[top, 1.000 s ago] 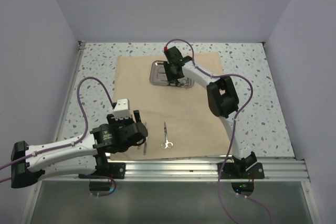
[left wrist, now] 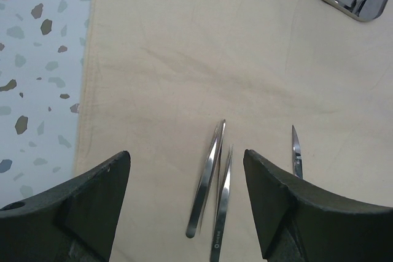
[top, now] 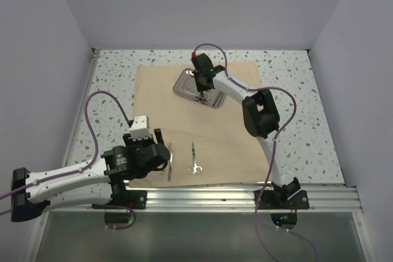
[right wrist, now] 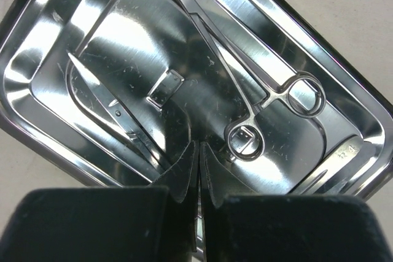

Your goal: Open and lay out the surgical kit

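Observation:
The steel tray (top: 184,84) lies at the back of the beige cloth, holding ring-handled instruments (right wrist: 258,105), a pointed instrument (right wrist: 116,108) and other pieces. My right gripper is shut over the tray, nothing visible between its fingers. My left gripper is open above the cloth at the front left. Beneath it lie two tweezers (left wrist: 204,185) (left wrist: 222,219), side by side. To their right, scissors (top: 194,167) lie with the blades pointing to the back.
The beige cloth (top: 159,115) has clear room in its middle and left. The speckled table (top: 295,108) around it is bare.
The tray has turned, its right end swinging toward the front, and my right gripper has shifted slightly with it. My left arm has moved a little to the left.

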